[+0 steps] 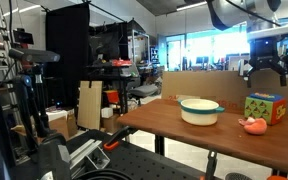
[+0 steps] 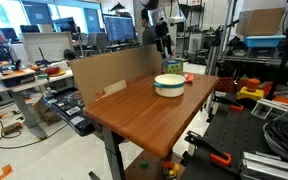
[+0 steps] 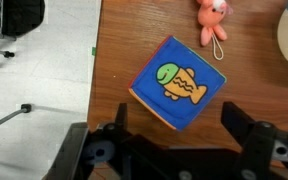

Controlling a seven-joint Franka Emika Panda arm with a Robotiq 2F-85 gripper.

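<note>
A cube-shaped box [image 3: 178,84] with a blue top showing a green and orange fish lies on the wooden table; its sides look multicoloured in exterior view 1 [image 1: 265,107]. Above it hangs my gripper [image 1: 265,74], open and clear of the box, with nothing between its fingers. Seen from the wrist, the fingers [image 3: 246,128] stand to either side of the box's near part. A small pink plush toy [image 3: 212,14] with a string loop lies close to the box, and a white bowl with a teal rim [image 1: 200,112] stands farther along the table.
The table [image 2: 134,112] has a wide bare stretch on the far side of the bowl from the box. A brown panel [image 2: 96,78] stands along one long side. In the wrist view, the table edge runs left of the box, with pale floor [image 3: 54,60] beyond.
</note>
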